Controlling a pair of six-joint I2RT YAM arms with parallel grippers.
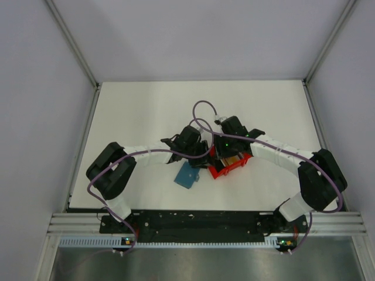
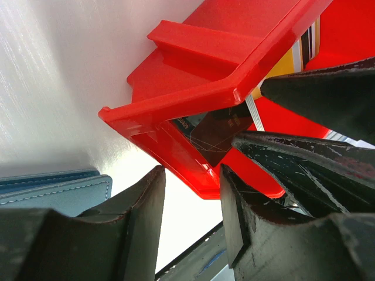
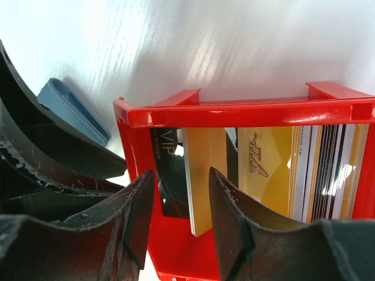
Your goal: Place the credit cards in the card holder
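A red tray (image 1: 218, 174) holds the cards. In the right wrist view a black VIP card (image 3: 170, 170) leans at its left end, beside a tan card (image 3: 206, 175) with a white edge and a gold card (image 3: 263, 158). My right gripper is open over the tray; the tan card shows past its right finger, not gripped. My left gripper is open at the tray's near corner with nothing between its fingers. The blue card holder (image 1: 187, 174) lies on the table left of the tray; its stitched edge (image 2: 58, 190) shows in the left wrist view.
Both grippers stand close together; the right one's fingers (image 2: 293, 164) reach into the left wrist view. More cards (image 3: 328, 170) are packed at the tray's right end. The table's left (image 1: 123, 123) and back are clear.
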